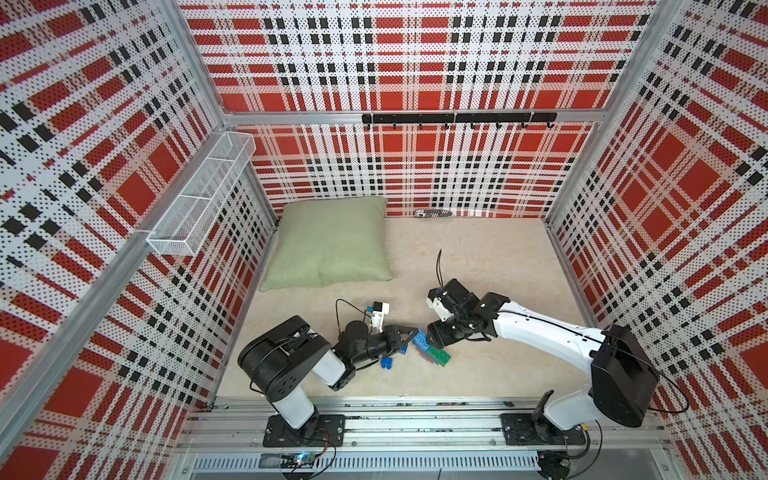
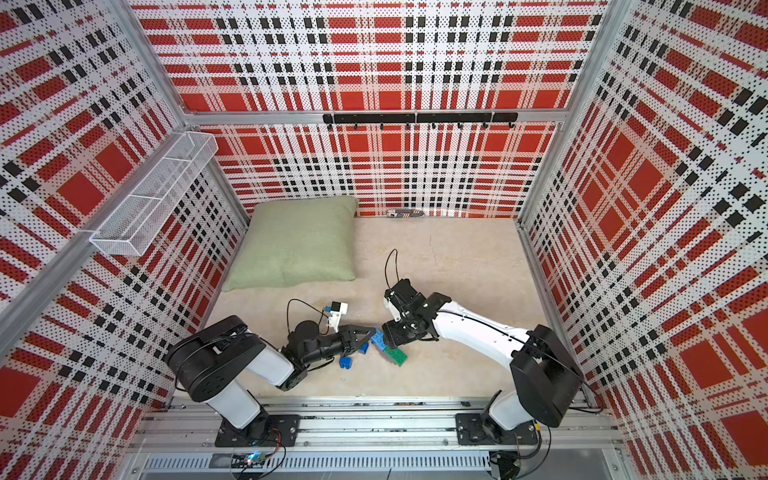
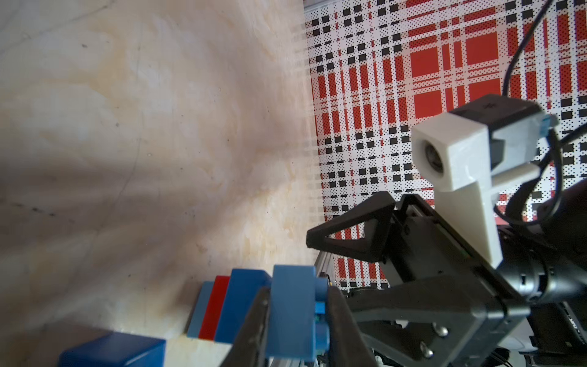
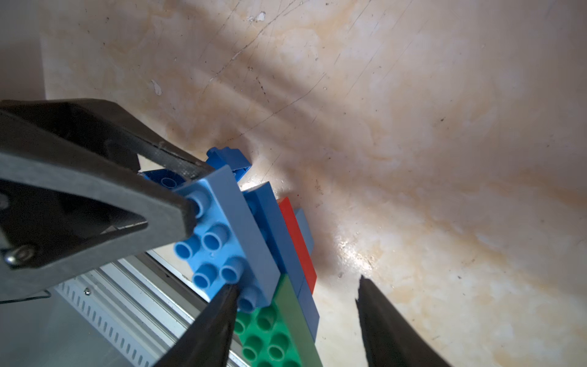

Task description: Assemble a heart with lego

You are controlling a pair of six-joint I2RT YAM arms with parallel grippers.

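Observation:
A light-blue brick [image 4: 247, 235] tops the built piece, studs showing in the right wrist view. Beside it a green brick [image 4: 278, 342] continues the row. Below lie a dark-blue layer [image 4: 275, 232], a red strip [image 4: 298, 241] and another blue piece [image 4: 304, 227]. My left gripper is shut on the light-blue brick's end; its finger [image 4: 153, 208] crosses the studs in the right wrist view. My right gripper stands open above the piece, its fingers [image 4: 391, 330] apart and gripping nothing. In the left wrist view the green brick is hidden.
A loose blue brick [image 1: 386, 363] lies in front of the left gripper; another blue brick [image 1: 369, 309] sits by its fingertips. A green pillow [image 1: 328, 240] fills the back left. The table [image 1: 488, 256] is clear at the back right.

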